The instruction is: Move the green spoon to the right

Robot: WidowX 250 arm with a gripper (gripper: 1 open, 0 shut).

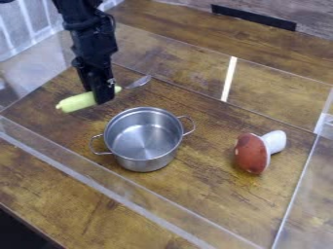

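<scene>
The green spoon has a pale green handle (78,102) and a grey metal bowl (138,83). My gripper (103,96), reaching down from the upper left, is shut on the spoon around the middle of its length. Handle end points left toward the viewer, while the bowl end points up and to the right. It appears raised above the wooden table, to the upper left of the pot.
A two-handled metal pot (143,138) stands just right of and nearer than the spoon. Farther right lies a red and white object (252,154). The table (196,88) behind the pot is mostly bare, with a white strip (229,80) on it.
</scene>
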